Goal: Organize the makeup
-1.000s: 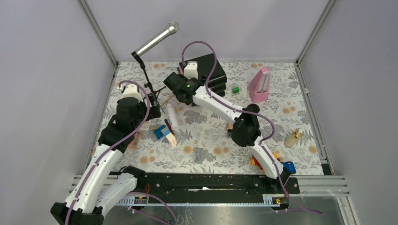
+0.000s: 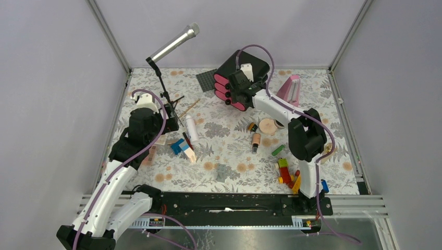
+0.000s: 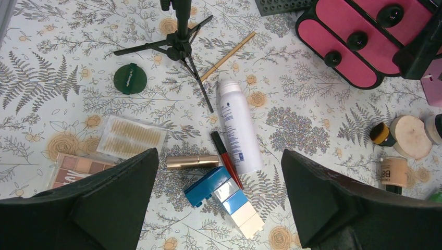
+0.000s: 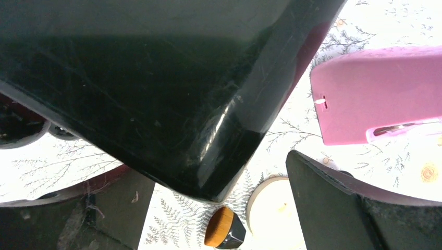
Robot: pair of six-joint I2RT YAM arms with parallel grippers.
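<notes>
A black drawer box (image 2: 238, 62) with pink drawer fronts (image 3: 333, 44) and round black knobs stands at the back of the table. My right gripper is open over it, and a black corner of the box shows in the space between its fingers. On the left, my left gripper is open with nothing held, above a white spray bottle (image 3: 240, 127), a red pencil (image 3: 226, 160), a gold tube (image 3: 193, 162) and a palette (image 3: 78, 169). A foundation bottle (image 3: 394, 172) and a round beige compact (image 3: 412, 136) lie to the right.
A microphone stand (image 2: 163, 83) rises at the back left. A pink metronome-like object (image 2: 291, 91) stands at the back right. Toy bricks (image 2: 284, 171) lie at the front right, and blue and white blocks (image 3: 224, 195) on the left. The front middle is mostly clear.
The drawer box has turned, so its pink drawer fronts now face the front left in the top view. My right gripper has moved right with it. The left arm has stayed still.
</notes>
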